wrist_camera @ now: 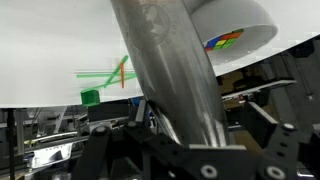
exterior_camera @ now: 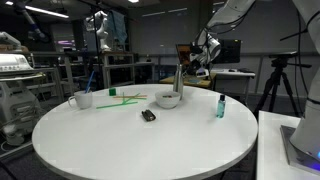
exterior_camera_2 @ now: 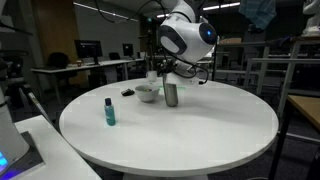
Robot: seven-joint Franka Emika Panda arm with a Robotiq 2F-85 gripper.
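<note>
A tall silver metal bottle (exterior_camera: 178,80) stands upright on the white round table, beside the white bowl (exterior_camera: 168,99). My gripper (exterior_camera_2: 168,73) is at the bottle's upper part, on the far side of the table in exterior view 1. In the wrist view the bottle (wrist_camera: 175,75) runs down between the open dark fingers. Whether either finger touches it, I cannot tell. A colourful puzzle cube (wrist_camera: 224,41) lies in the bowl next to the bottle.
A white mug (exterior_camera: 80,101) with a blue item, green and orange sticks (exterior_camera: 126,102), a green block (exterior_camera: 113,92), a black object (exterior_camera: 148,115) and a small teal bottle (exterior_camera: 221,106) are spread over the table (exterior_camera: 130,145). Its near part in exterior view 1 is clear.
</note>
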